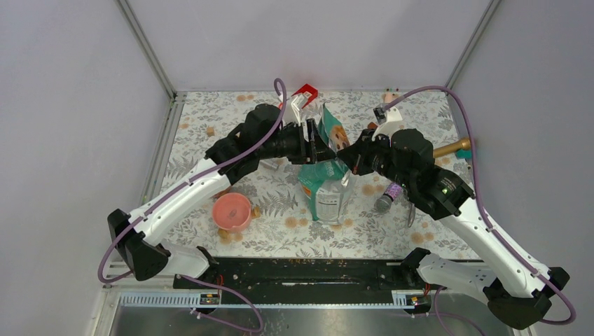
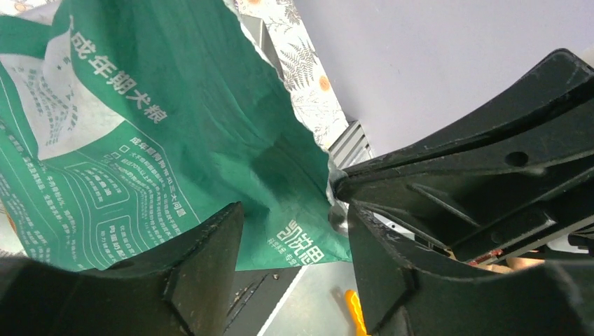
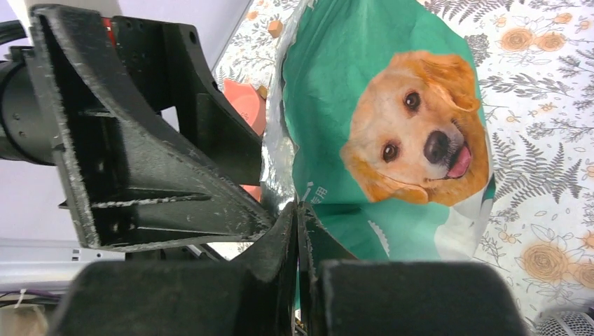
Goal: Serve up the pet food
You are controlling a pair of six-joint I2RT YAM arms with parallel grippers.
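A green pet food bag (image 1: 326,189) with a dog picture (image 3: 417,133) stands in the middle of the table, its silver-edged top upright between my grippers. My left gripper is at the bag's upper part, fingers apart, with the bag's edge near its right finger. From the other side my right gripper is shut at that edge; whether it pinches any of the bag is unclear. A pink bowl (image 1: 231,211) sits at the front left.
A red box (image 1: 308,89) lies at the back. A purple-grey cylinder (image 1: 389,196) and a wooden item (image 1: 452,147) lie on the right. The table's front middle is fairly clear.
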